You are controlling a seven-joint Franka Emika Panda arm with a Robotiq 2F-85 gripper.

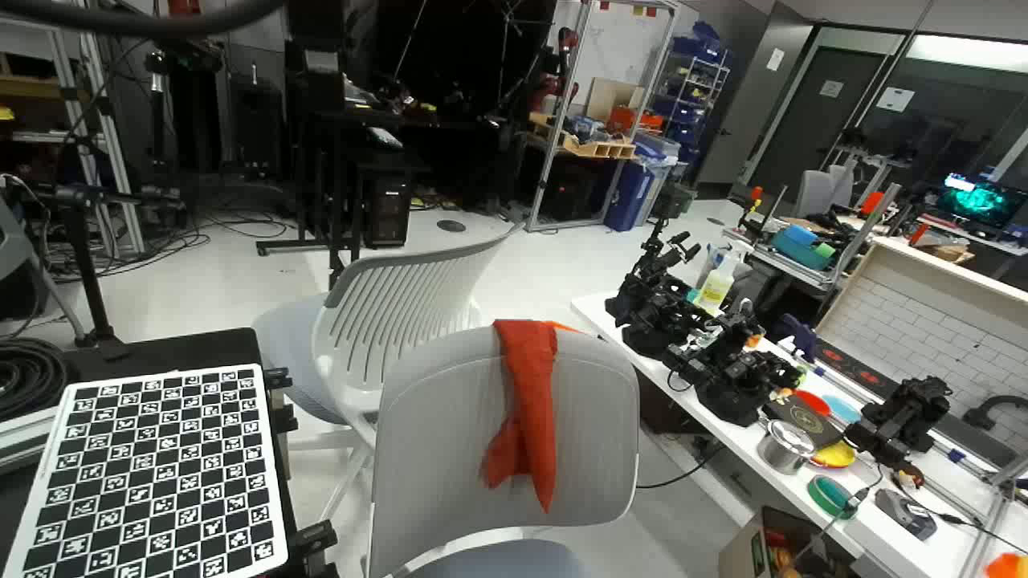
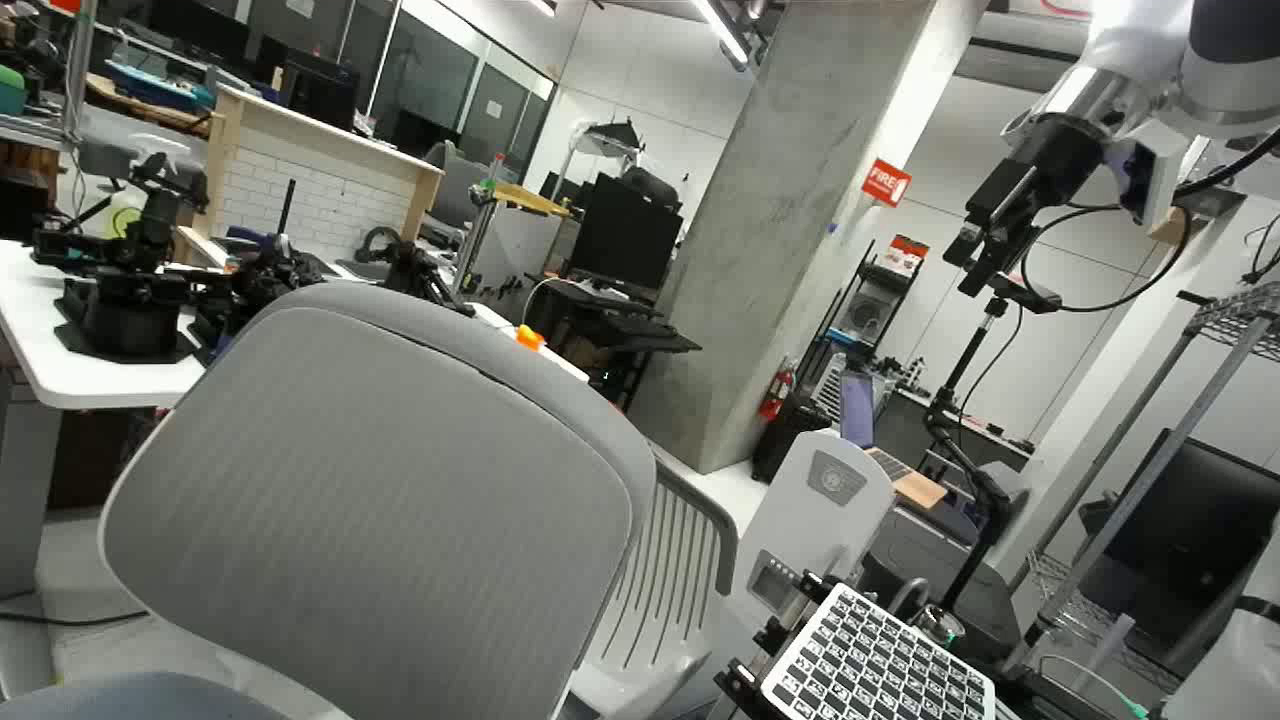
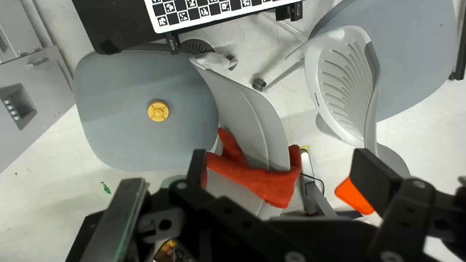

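Observation:
A red cloth hangs over the backrest of a grey chair. From above, the wrist view shows the same cloth draped across the chair's top edge. On a grey chair seat lies a small round yellow object. My gripper is open, its two black fingers wide apart. The cloth appears between them in that view but lies well below, untouched. In exterior view 2 my gripper hangs high at the right, pointing down, with nothing held.
A black-and-white patterned board lies beside the chairs. Another grey chair stands close by. A white table carries small black arms, a metal pot and dishes. An orange item shows near my right finger. Air around my gripper looks clear.

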